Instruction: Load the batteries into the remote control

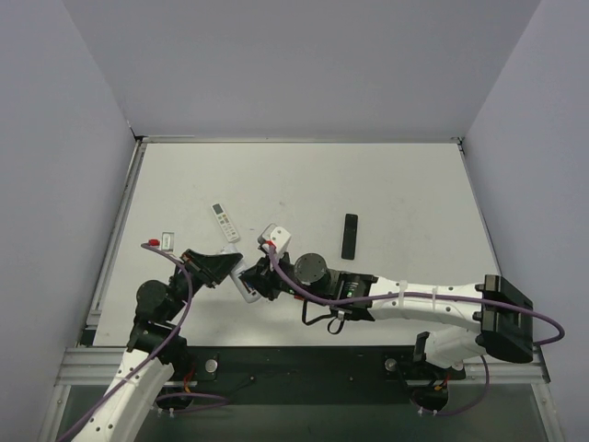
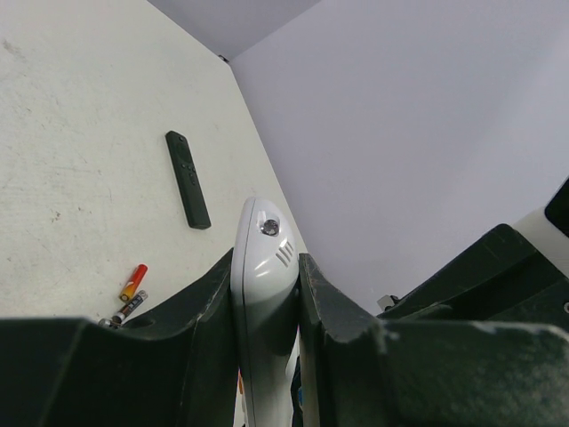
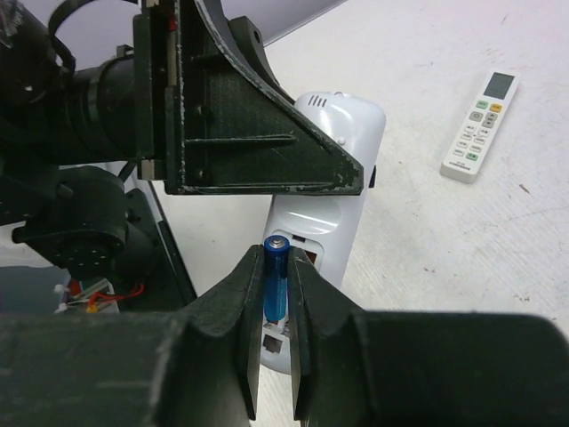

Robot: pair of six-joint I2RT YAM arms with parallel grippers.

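Note:
My left gripper (image 1: 221,262) is shut on the white remote (image 2: 265,258), gripping its upper end, with the lower part extending toward the front of the table. In the right wrist view, the remote (image 3: 329,213) shows an open battery compartment in its lower half. My right gripper holds a blue battery (image 3: 276,285) upright between its fingertips, directly over that compartment; whether they touch is unclear. Loose batteries (image 2: 133,280) lie on the table in the left wrist view.
A white air-conditioner remote (image 1: 225,222) lies behind the left gripper. A black remote (image 1: 350,236) lies to the right. The back of the table is clear; grey walls bound the sides.

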